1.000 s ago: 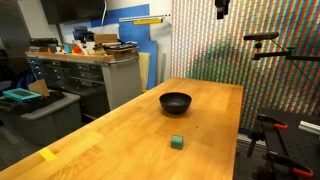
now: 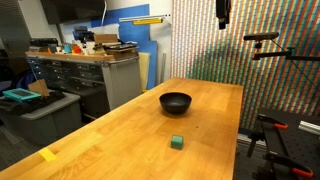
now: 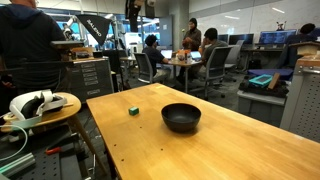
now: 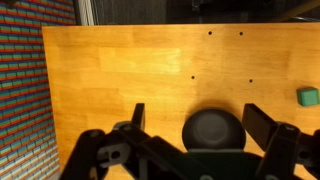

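Note:
A black bowl (image 2: 175, 103) rests on the wooden table, with a small green cube (image 2: 177, 142) apart from it. In the second exterior view, the bowl (image 3: 181, 118) lies to the right of the cube (image 3: 134, 111). High above the table hangs my gripper (image 2: 223, 22), well clear of both objects. From the wrist, its fingers stand wide apart, the gripper open and nothing between them. The bowl (image 4: 213, 129) shows far below, partly covered by the gripper body, while the cube (image 4: 308, 96) is near the right edge.
Most of the wooden table (image 2: 110, 135) is bare. A yellow patch (image 2: 48, 155) marks its near left side. Beyond it stand a grey cabinet (image 2: 122, 80) and a striped curtain (image 2: 240, 60). People sit in the background, away from the table.
My gripper has come down slightly at the top of the first exterior view. The bowl and the cube have stayed in place.

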